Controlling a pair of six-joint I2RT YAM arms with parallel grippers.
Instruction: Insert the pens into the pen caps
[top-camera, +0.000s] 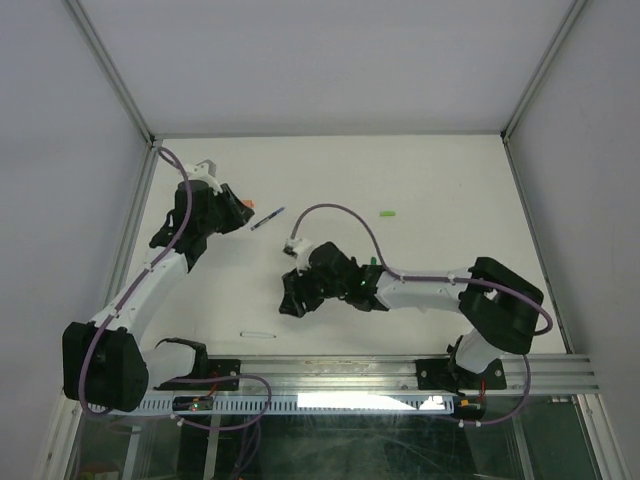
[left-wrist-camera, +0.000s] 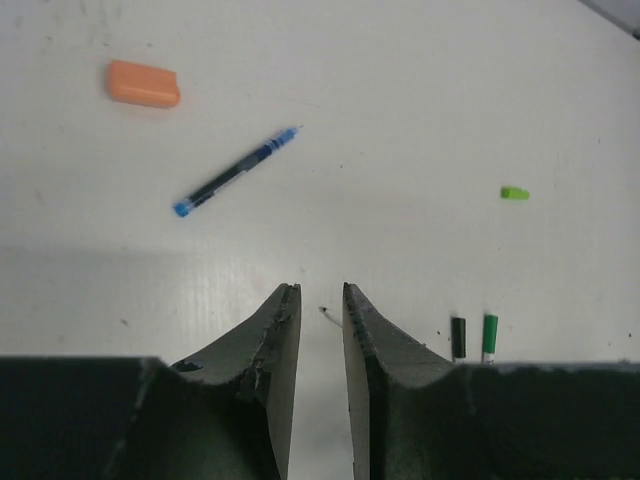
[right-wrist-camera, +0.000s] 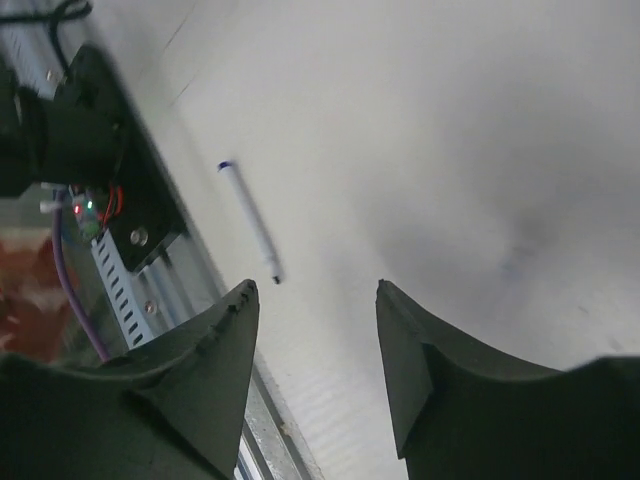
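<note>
A white pen (top-camera: 258, 335) lies alone near the table's front edge; the right wrist view shows this pen (right-wrist-camera: 250, 220) with a dark blue end. A blue and black pen (top-camera: 267, 218) rests at the back left, whole in the left wrist view (left-wrist-camera: 235, 173). Beside it, above the table, my left gripper (top-camera: 246, 214) is part open and empty. My right gripper stands open over the front middle, nothing between its fingers. Farther right lie a black-ended piece (left-wrist-camera: 458, 338) and a green-ended piece (left-wrist-camera: 490, 333), partly hidden. A thin dark-tipped piece (left-wrist-camera: 328, 314) is mostly hidden behind a left finger.
An orange block (left-wrist-camera: 143, 84) lies near the blue pen, mostly covered by the left gripper from above. A small green piece (top-camera: 387, 213) sits at the back right. My right arm covers part of the table's middle. The back edge of the table is clear.
</note>
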